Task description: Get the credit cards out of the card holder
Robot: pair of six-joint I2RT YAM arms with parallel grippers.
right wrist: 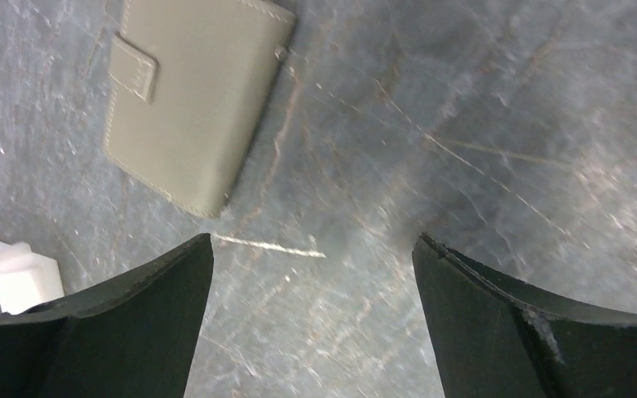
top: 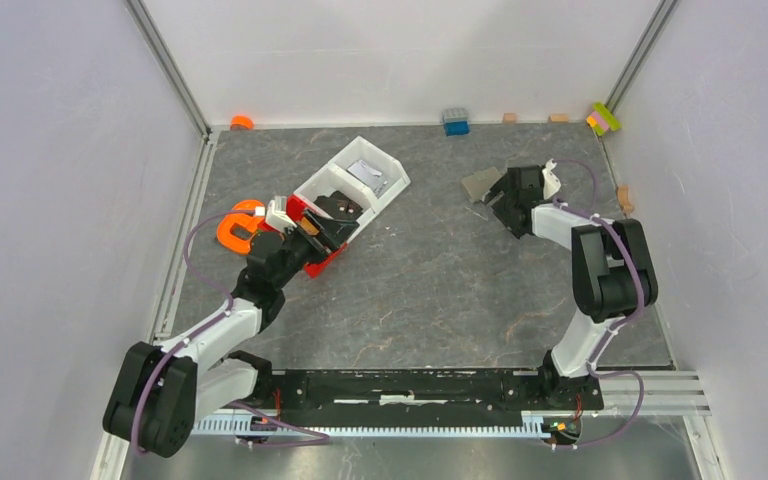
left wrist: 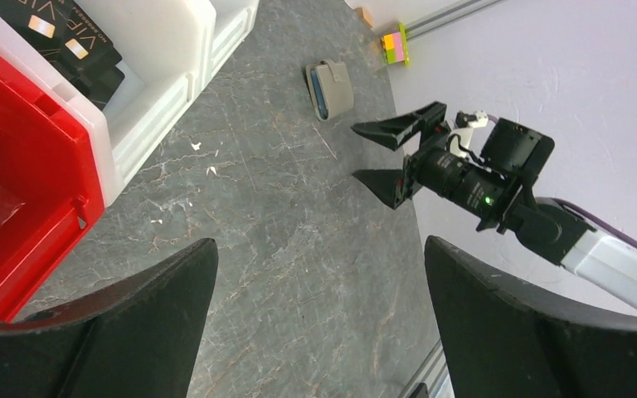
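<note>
The closed card holder, a grey-beige wallet point(top: 479, 184) with a small strap tab, lies flat on the right part of the table. In the right wrist view the card holder point(right wrist: 191, 91) fills the upper left, beyond the fingertips. My right gripper is open above the table close to it, nothing between its fingers. A bluish edge shows inside the card holder point(left wrist: 332, 89) from the left wrist. Over the red bin at the left, my left gripper stands open and empty. In the top view the right gripper point(top: 498, 212) partly overlaps the holder's corner.
White bins point(top: 387, 205) and a red bin point(left wrist: 41, 278) holding cards stand at the left. An orange ring point(top: 228, 232) lies beside them. Blue and grey blocks point(top: 456, 122) line the back wall. The middle of the table is bare.
</note>
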